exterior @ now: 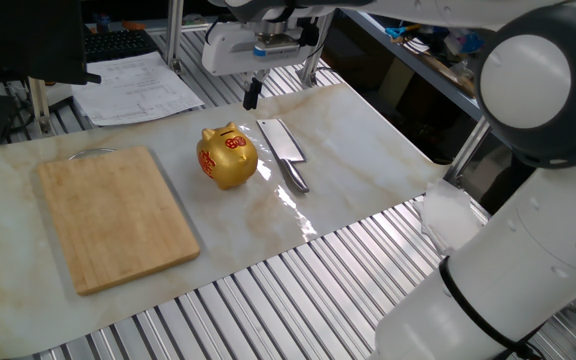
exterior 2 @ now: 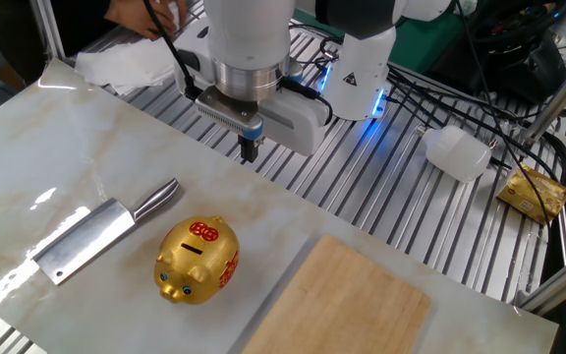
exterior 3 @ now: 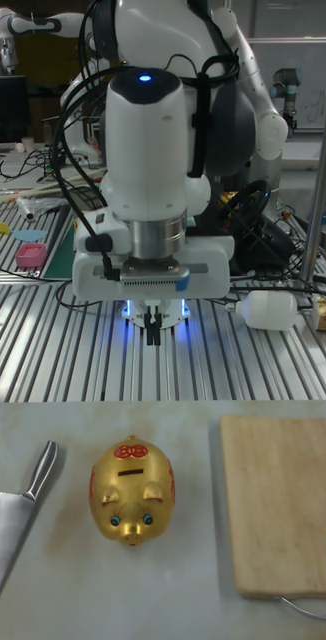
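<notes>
My gripper (exterior 3: 153, 326) hangs in the air, its dark fingers together and nothing visible between them. Below it on the marbled mat (exterior: 368, 150) stands a golden piggy bank (exterior: 228, 158) with red markings and a slot on top, upright and apart from the gripper. A cleaver (exterior 2: 88, 236) with a metal handle lies flat to one side of the pig. On the pig's other side rests a wooden cutting board (exterior: 118, 220) with a metal loop at one end. No object is touched by the gripper.
Slatted metal table surface (exterior: 258, 315) borders the mat. Papers (exterior: 133, 90) lie beyond it. A white bulb-shaped object (exterior 2: 457, 153) and a gold box (exterior 2: 534, 193) sit on the slats. A person's hand (exterior 2: 145, 15) shows at the edge. Bare mat surrounds the pig.
</notes>
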